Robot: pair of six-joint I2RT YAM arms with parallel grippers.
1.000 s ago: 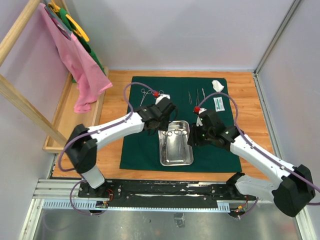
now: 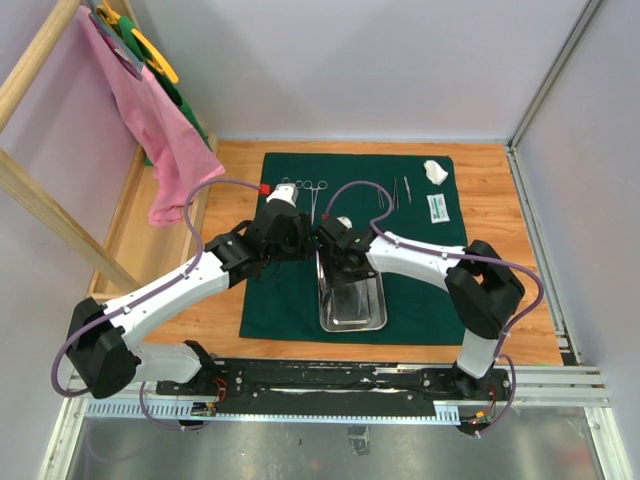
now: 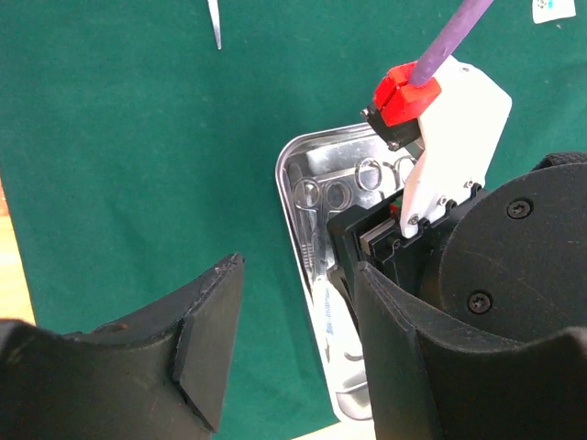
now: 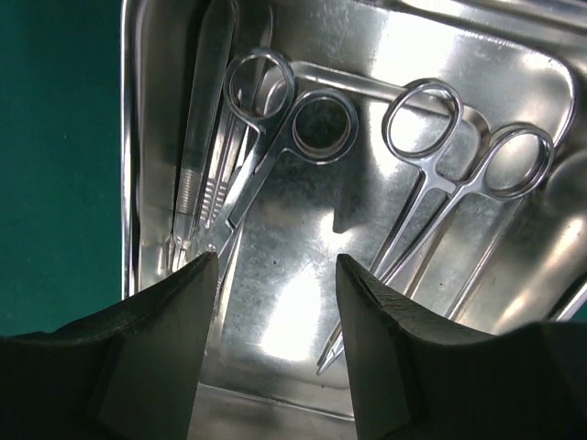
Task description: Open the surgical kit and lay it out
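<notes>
A steel tray [image 2: 352,322] sits on the green cloth [image 2: 284,320]. Inside it, two ring-handled instruments, scissors-like [image 4: 259,124], lie beside straight tools [image 4: 198,110] along the left wall. My right gripper stands open over the tray, nothing between its fingers. My left gripper is open and empty at the tray's left, with the right arm beside it. Above the tray on the cloth lie ring-handled instruments [image 2: 314,192], thin tools [image 2: 395,196], a white packet [image 2: 437,208] and white gauze [image 2: 436,172].
A wooden rack [image 2: 110,262] with hanging pink cloth [image 2: 165,160] stands at the left. The cloth's lower left is clear. The two arms are close together at the tray, hiding much of it.
My right gripper has moved left over the tray, between one second ago and now. My left gripper has drawn back leftward from above the tray.
</notes>
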